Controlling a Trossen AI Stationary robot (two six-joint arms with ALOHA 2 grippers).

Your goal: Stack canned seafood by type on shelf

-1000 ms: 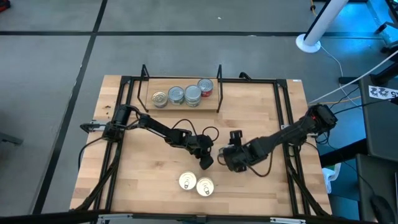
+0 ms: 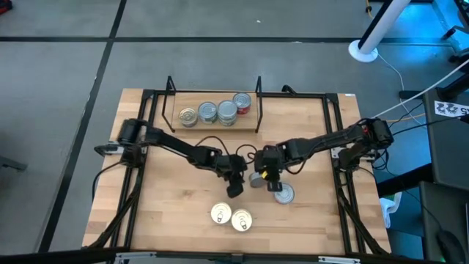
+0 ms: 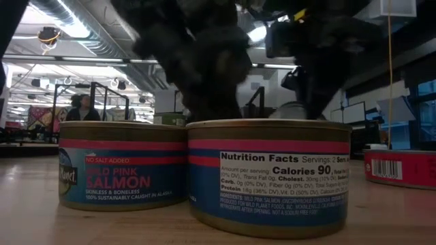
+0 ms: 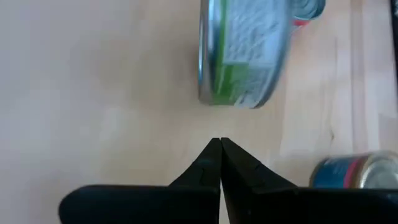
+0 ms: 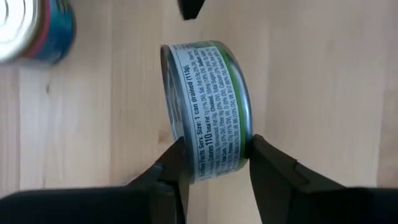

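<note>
My right gripper is shut on the tuna can (image 5: 214, 109), gripped across its width with its white and green label facing the camera. From above, that can (image 2: 256, 180) hangs over the table between the two grippers. My left gripper is shut with nothing between its fingertips; the tuna can (image 4: 249, 53) is ahead of it, apart. Two salmon cans (image 2: 220, 213) (image 2: 241, 219) stand side by side near the front. A red-labelled can (image 2: 283, 193) stands just beyond my right gripper's tip.
On the shelf (image 2: 176, 117) at the back stand several cans, two of them (image 2: 226, 110) apparently stacked and a red one (image 2: 242, 100) at its right. Black frame bars (image 2: 331, 117) edge the work area. The right front of the table is clear.
My right gripper has swung left and toward the left gripper, carrying the tuna can and uncovering the red-labelled can. The left gripper has shifted slightly and turned.
</note>
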